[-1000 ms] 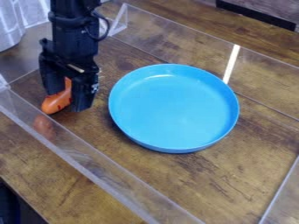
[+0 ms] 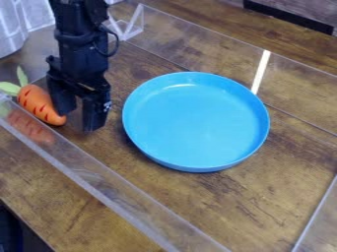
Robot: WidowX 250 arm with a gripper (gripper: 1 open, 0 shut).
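A black gripper (image 2: 79, 98) reaches down from the top left, low over the wooden table just right of an orange toy carrot (image 2: 39, 102) with green leaves at the left edge. Its fingers point downward; how far apart they stand is hard to make out. A large blue plate (image 2: 195, 120) lies to the right of the gripper, at the middle of the table.
Clear transparent walls run along the front left and the right of the work area. A pale crumpled object sits at the top left corner. Bare table (image 2: 224, 207) shows in front of and behind the plate.
The carrot has shifted left and turned, and now slopes down to the right in the view, with its leaves at the left. The gripper has moved only slightly; the plate is unchanged.
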